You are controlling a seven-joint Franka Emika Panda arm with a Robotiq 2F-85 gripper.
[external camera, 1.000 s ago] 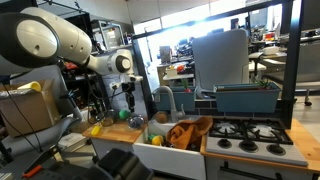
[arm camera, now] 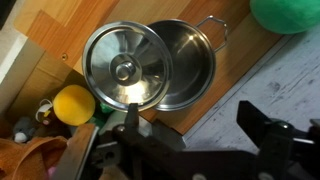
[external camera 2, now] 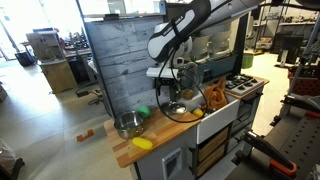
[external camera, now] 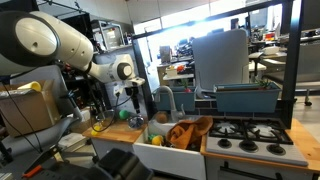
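Note:
In the wrist view a small metal pot [arm camera: 187, 62] with a side handle sits on the wooden counter. Its round lid [arm camera: 125, 65], with a knob in the middle, lies off-centre, covering only part of the opening. My gripper is open, its two black fingers spread wide at the lower edge of the pot, with nothing held between them. From the side, the gripper [external camera 2: 172, 92] hangs above the pot [external camera 2: 176, 108] near the back wall.
A green object [arm camera: 285, 12] lies beside the pot. The sink [external camera: 165, 158] holds an orange-brown item [external camera: 190, 132] and a yellow ball [arm camera: 73, 105]. A larger metal pot [external camera 2: 128, 123] and a yellow object [external camera 2: 143, 143] stand farther along the counter. The stove [external camera: 252, 139] is beyond the sink.
The end of my arm has turned and the gripper stands at a different angle over the counter than about a second ago. Objects on the counter look unmoved.

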